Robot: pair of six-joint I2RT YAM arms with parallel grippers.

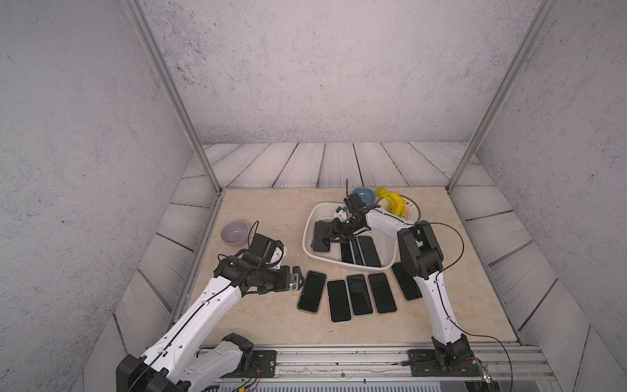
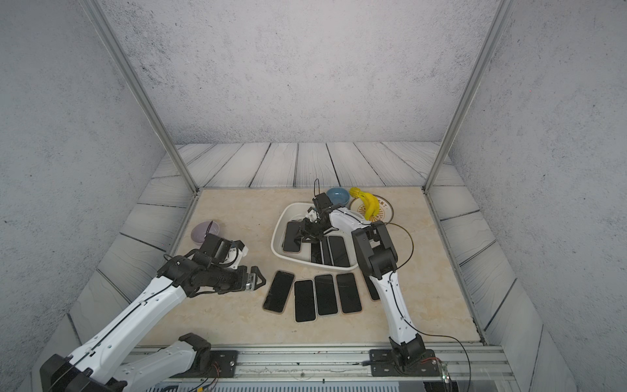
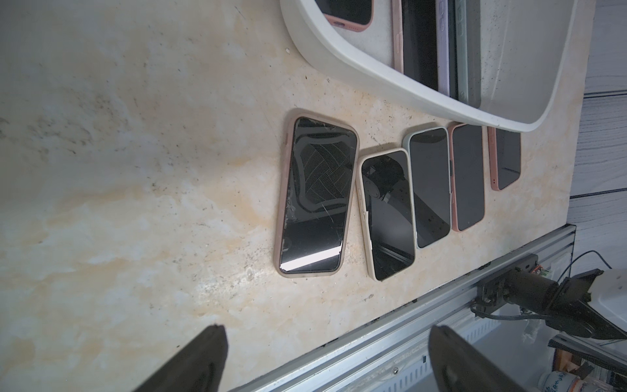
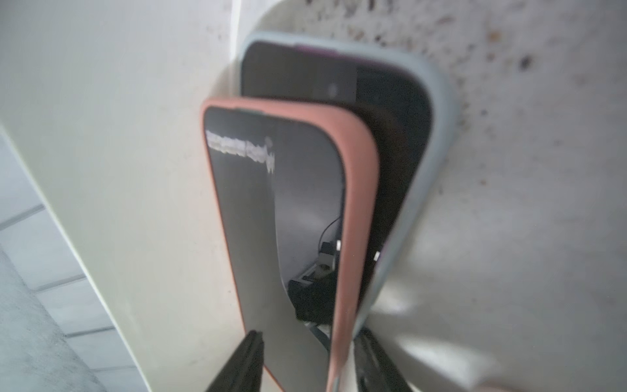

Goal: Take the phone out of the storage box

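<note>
The white storage box [image 1: 305, 243] holds several phones. Near its left side, a pink-edged phone [image 4: 287, 196] lies partly over a phone with a pale blue edge [image 4: 421, 98]. My right gripper reaches into the box and is shut on the pink-edged phone, one finger [image 4: 241, 366] at each side of it. Two or more other phones [image 1: 368, 251] lie in the box's front part. Outside the box, my left gripper is open above the table, its fingers wide apart and empty.
Several phones stand in a row on the table before the box, among them a pink-beige one [image 3: 316, 196] close to my left gripper. A purple bowl [image 1: 234, 233] sits at left. Behind the box are a blue bowl [image 1: 363, 195] and bananas [image 1: 392, 201] on a plate.
</note>
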